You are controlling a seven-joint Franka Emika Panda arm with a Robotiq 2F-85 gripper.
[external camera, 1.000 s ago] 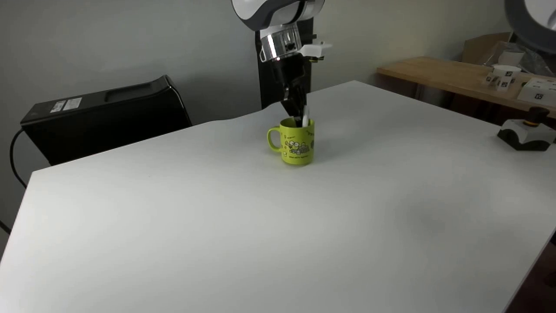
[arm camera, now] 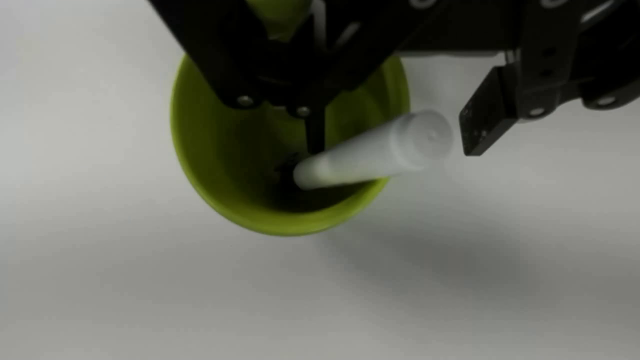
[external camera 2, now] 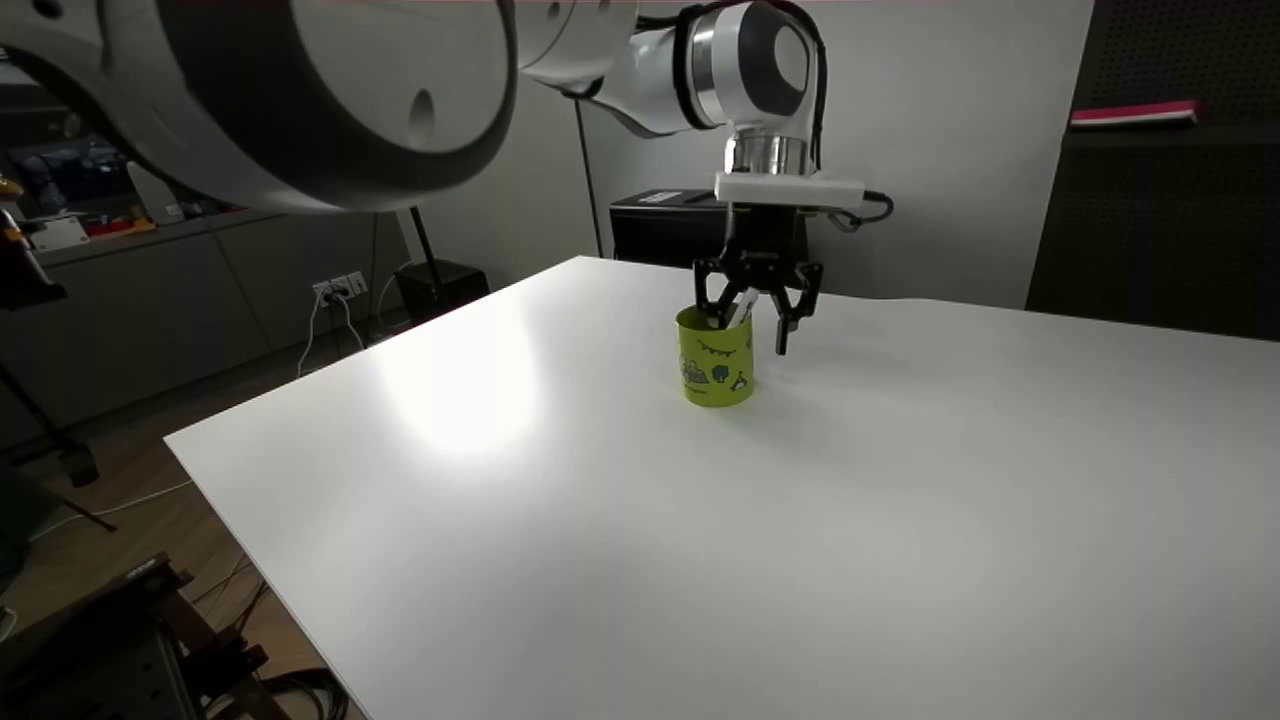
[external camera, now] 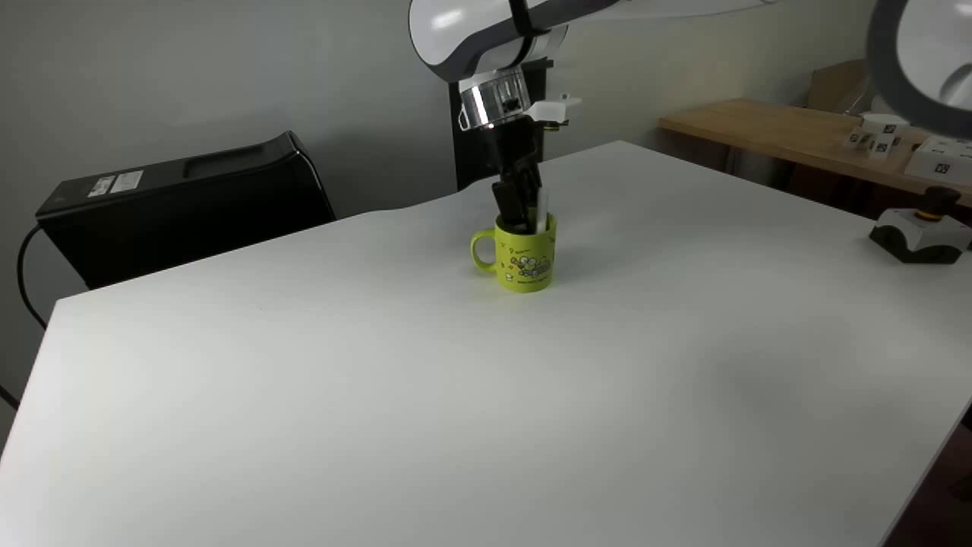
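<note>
A yellow-green mug (external camera: pixel 525 261) with printed figures stands upright on the white table, its handle to the left in exterior view 1. A white marker (arm camera: pixel 372 153) leans inside it, plain white end sticking out over the rim. My gripper (external camera 2: pixel 751 324) is lowered at the mug with its fingers apart. In the wrist view one dark finger (arm camera: pixel 315 132) reaches down inside the mug, while the other finger (arm camera: pixel 483 117) is outside the rim, past the marker's end. The marker lies between the fingers, with a gap to the outer one. Contact with the inner finger is unclear.
The white table (external camera: pixel 319 410) is bare around the mug. Beyond its back left edge stands a black case (external camera: pixel 182 200). A small grey and black device (external camera: pixel 922 235) sits at the right edge in exterior view 1.
The mug has shifted slightly to the right and towards the camera, and its handle has turned a little. My gripper has come slightly lower and to the right over it.
</note>
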